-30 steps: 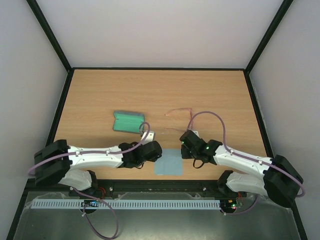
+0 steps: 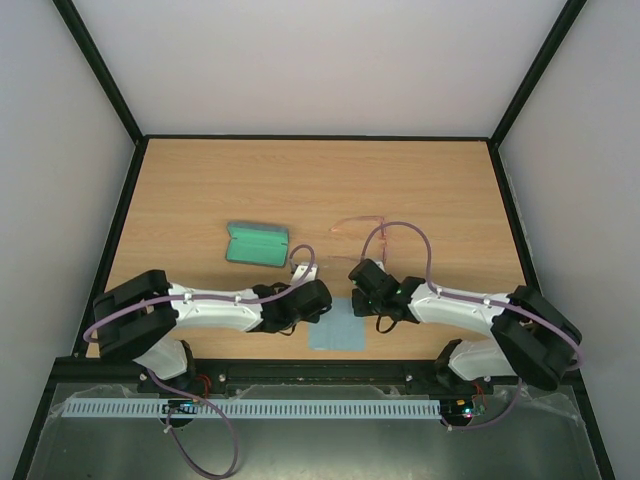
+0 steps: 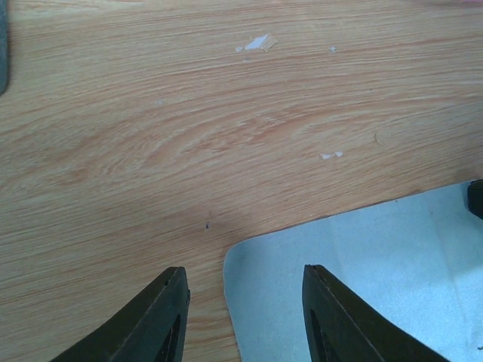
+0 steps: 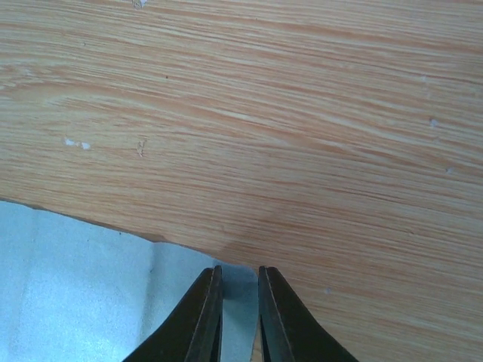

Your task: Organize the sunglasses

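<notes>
A light blue cloth (image 2: 337,330) lies flat near the table's front edge, between the two arms. Over its far left corner, my left gripper stands part open, with no object between its fingers. At the cloth's far right corner is my right gripper; its fingers are close together with a narrow gap, and the corner shows between and behind them. Whether they touch the cloth cannot be told. The pinkish, thin-framed sunglasses (image 2: 382,232) rest beyond my right gripper, partly behind the arm's cable. An open green case (image 2: 257,245) sits at the left.
The back half of the wooden table (image 2: 310,180) is clear. Dark frame posts and pale walls close in the sides. A purple cable (image 2: 428,250) loops above the right arm, close over the sunglasses in the top view.
Both arms have moved inward over the cloth's far corners, the left one to the right and the right one to the left. The case, cloth and sunglasses have stayed in place.
</notes>
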